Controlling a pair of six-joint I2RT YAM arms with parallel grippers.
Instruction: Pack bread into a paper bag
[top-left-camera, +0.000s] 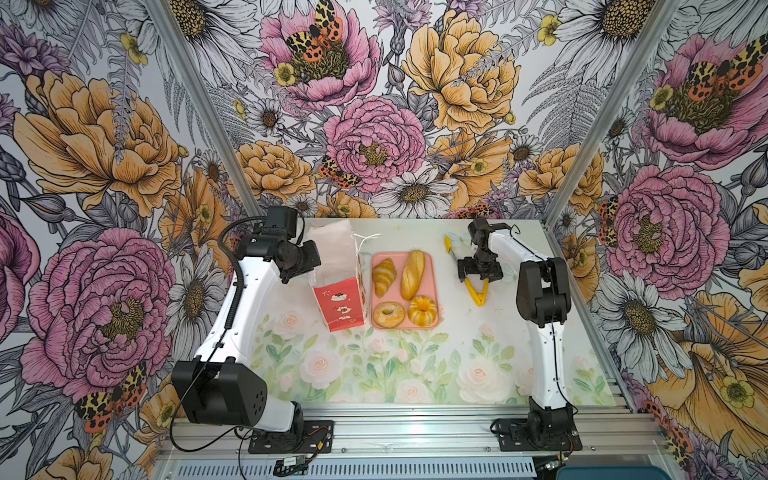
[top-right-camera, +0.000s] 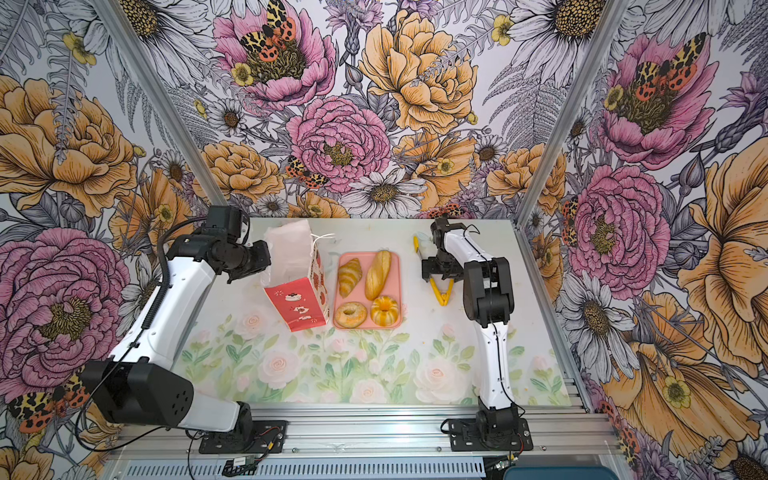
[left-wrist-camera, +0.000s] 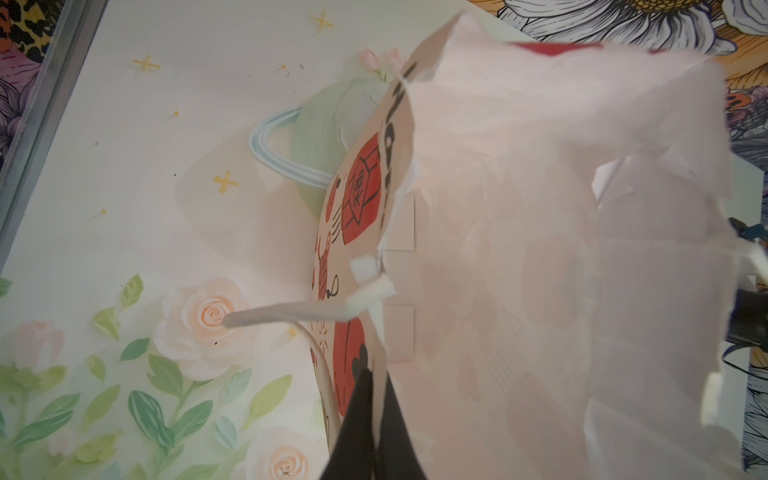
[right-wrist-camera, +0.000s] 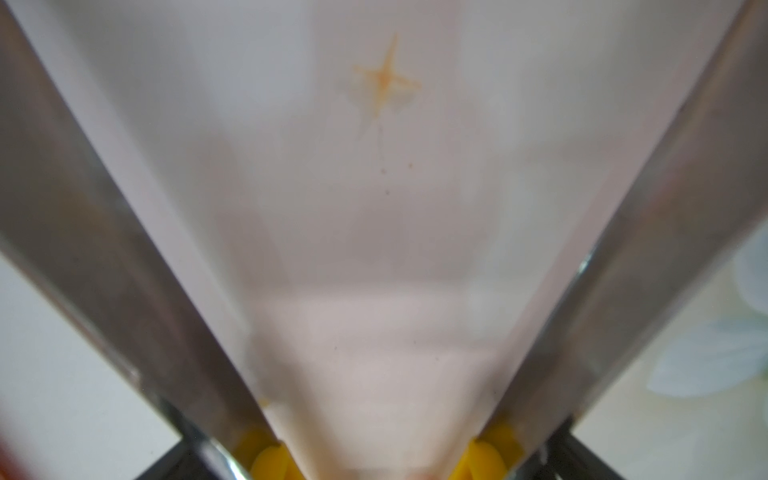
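The paper bag (top-left-camera: 342, 300), red-fronted with a pale open mouth, stands upright left of the tray. My left gripper is shut at the bag's near side edge, the thin paper running in between its fingertips. On the pink tray (top-left-camera: 433, 296) lie a croissant (top-left-camera: 384, 277), a long loaf (top-left-camera: 412, 274), a donut (top-left-camera: 389, 314) and a ridged round bun (top-left-camera: 422, 311). Metal tongs with yellow ends (top-left-camera: 477, 294) lie to the tray's right. Directly above them is my right gripper, open, with the spread metal arms of the tongs (right-wrist-camera: 104, 216) between its fingers.
A white string handle (left-wrist-camera: 312, 312) sticks out from the bag beside my left fingers. The front of the flowered table (top-left-camera: 416, 376) is clear. Metal posts and patterned walls bound the sides and back.
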